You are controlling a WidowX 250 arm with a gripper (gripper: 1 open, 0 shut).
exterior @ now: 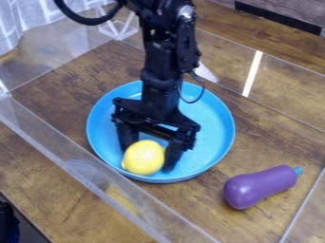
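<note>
A blue bowl [210, 142] sits on the wooden table, holding a yellow round object [143, 158] at its lower middle. My black gripper [150, 142] reaches down into the bowl from above, its fingers open around the back of the yellow object. Whether the fingers touch it cannot be told.
A purple eggplant-like object [259, 188] lies on the table to the right of the bowl. A clear plastic edge runs diagonally along the lower left. Bare wood [61, 76] shows at the upper left and upper right.
</note>
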